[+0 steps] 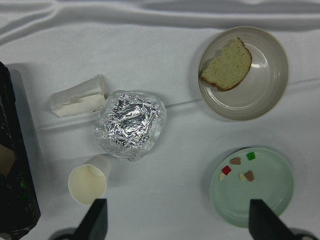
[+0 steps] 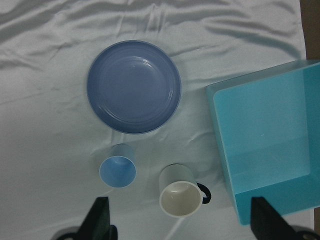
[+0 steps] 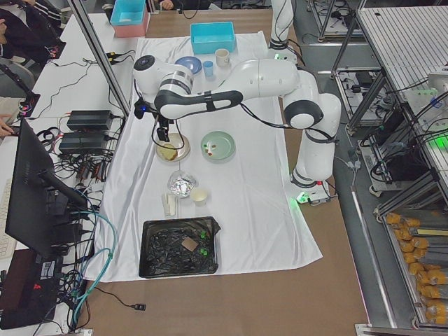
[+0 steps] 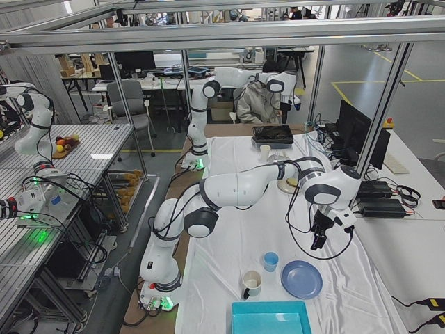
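In the left wrist view, a bread slice (image 1: 225,67) lies on a beige plate (image 1: 255,95); a green plate (image 1: 252,195) holds several small pieces. A foil-covered item (image 1: 130,125), folded paper (image 1: 77,97) and a white cup (image 1: 87,182) lie nearby. My left gripper is open above them, nothing between its fingers. In the right wrist view, my right gripper is open above a blue plate (image 2: 134,87), blue cup (image 2: 117,170), mug (image 2: 180,192) and turquoise bin (image 2: 265,130).
A black lined tray (image 3: 175,248) stands at one end of the white cloth. A monitor and cables (image 3: 42,196) crowd one side. The middle of the cloth is largely bare.
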